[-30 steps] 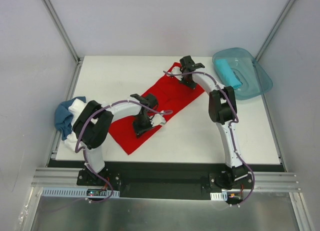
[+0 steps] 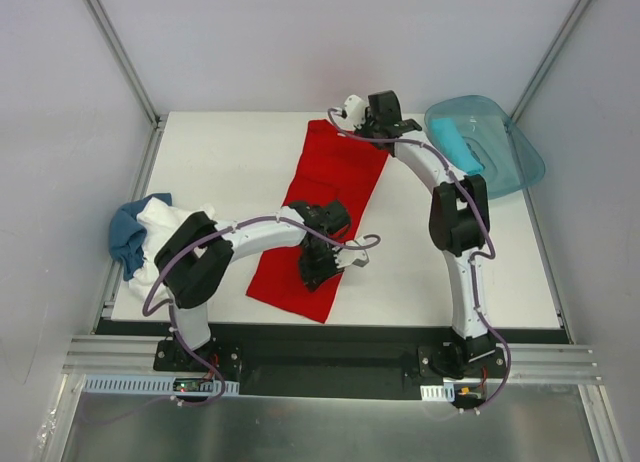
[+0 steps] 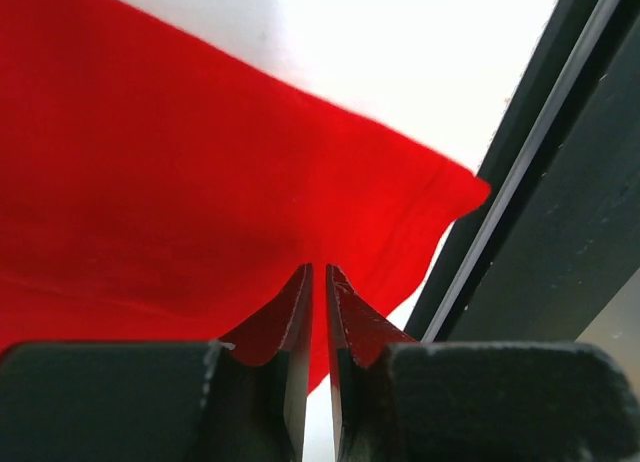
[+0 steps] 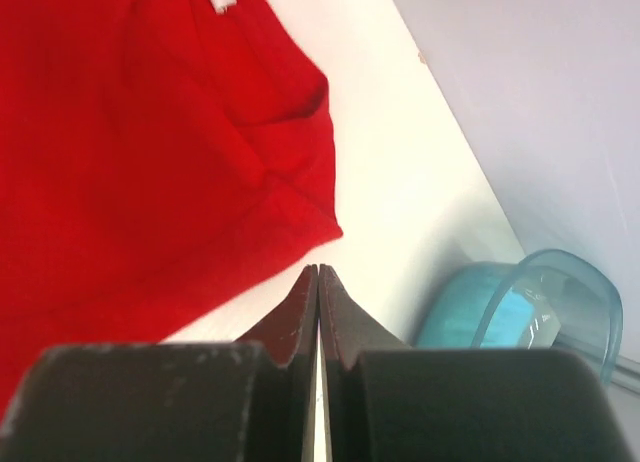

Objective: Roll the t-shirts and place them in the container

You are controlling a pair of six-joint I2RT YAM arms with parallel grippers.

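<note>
A red T-shirt (image 2: 274, 283) (image 3: 170, 182) (image 4: 150, 172) lies spread on the white table from the back middle toward the front edge. My left gripper (image 2: 318, 280) hangs over the shirt's front part, its fingertips close together with a slight gap, nothing visible between them. My right gripper (image 2: 368, 134) is above the shirt's back end, shut, with nothing between its fingers. A small fold shows near the shirt's corner in the right wrist view.
A teal tub (image 2: 510, 182) (image 4: 460, 307) holding a rolled cyan cloth (image 2: 455, 144) stands at the back right. White (image 2: 165, 232) and blue (image 2: 127, 232) cloths lie heaped at the left. The front right of the table is clear.
The shirt has shifted and turned to run more front to back, its front end moving right. My left gripper has moved right with it; my right gripper has risen toward the back.
</note>
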